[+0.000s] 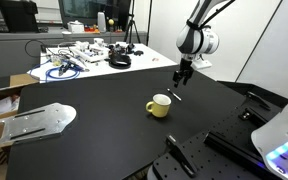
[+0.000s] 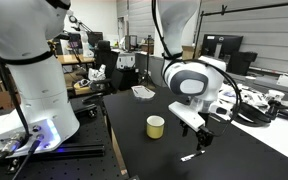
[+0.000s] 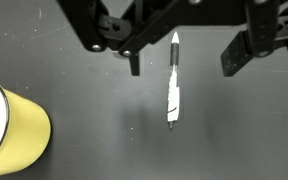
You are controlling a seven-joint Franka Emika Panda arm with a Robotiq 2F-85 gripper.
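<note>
A white pen with a dark grip [image 3: 173, 95] lies on the dark table beneath my gripper. The wrist view shows the fingers standing apart on either side of the pen's upper half, with neither touching it. From the second exterior view, the pen [image 2: 192, 156] rests flat on the tabletop, below and in front of the gripper [image 2: 200, 132]. A yellow mug [image 1: 161, 107] stands upright close to the pen [image 1: 174, 94]; in the wrist view the mug [image 3: 29, 135] is cut off at the lower left.
A silver metal plate [image 1: 29, 124] lies on the table's left part. Cables [image 1: 62, 70] and small gear fill the back. The table between the plate and the mug is clear.
</note>
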